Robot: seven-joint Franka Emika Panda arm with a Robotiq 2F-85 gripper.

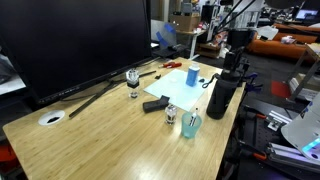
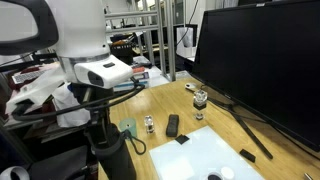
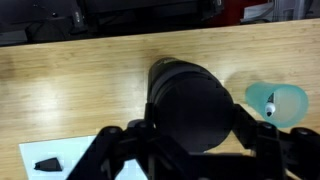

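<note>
A tall black cylinder point(image 1: 222, 98) is near the table's right end. My gripper point(image 1: 235, 68) is over its top, shut on it. Seen from the other side, the cylinder point(image 2: 113, 158) is upright or nearly so beneath the arm. In the wrist view its dark round top point(image 3: 193, 112) fills the space between the fingers of my gripper. Whether its base touches the table cannot be made out.
A teal cup point(image 3: 278, 104) with something inside stands beside the cylinder. White paper point(image 1: 178, 90), a blue white-topped bottle and a black block point(image 1: 156, 104) lie beyond. A large black monitor stands on the table's left side.
</note>
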